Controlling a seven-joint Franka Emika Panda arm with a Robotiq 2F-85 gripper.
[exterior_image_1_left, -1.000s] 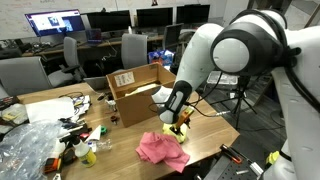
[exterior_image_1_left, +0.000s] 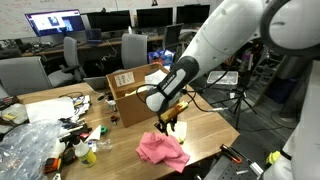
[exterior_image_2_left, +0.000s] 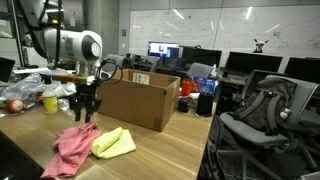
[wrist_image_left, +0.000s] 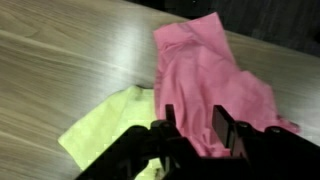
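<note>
A crumpled pink cloth (exterior_image_1_left: 160, 150) lies near the front of the table. Beside it, partly tucked against its edge, is a yellow cloth (exterior_image_2_left: 113, 143). My gripper (exterior_image_1_left: 171, 129) points down above the pink cloth, near its edge by the yellow one. In the wrist view the fingers of the gripper stand apart, with pink cloth (wrist_image_left: 200, 65) visible below and between them. Whether the fingertips touch the fabric cannot be made out. The near part of the yellow cloth (wrist_image_left: 120, 120) is hidden by the gripper.
Behind the cloths stands a large cardboard box (exterior_image_2_left: 145, 100). A yellow-labelled spray bottle (exterior_image_1_left: 86, 154), clear plastic wrap (exterior_image_1_left: 28, 145) and small clutter occupy the left side. Bare tabletop (exterior_image_2_left: 185, 140) extends to the right of the cloths.
The fingers of my gripper closed at the yellow cloth but did not catch hold of it. My gripper has moved left, from over the yellow cloth to over the pink one. Both cloths appear to lie where they were.
</note>
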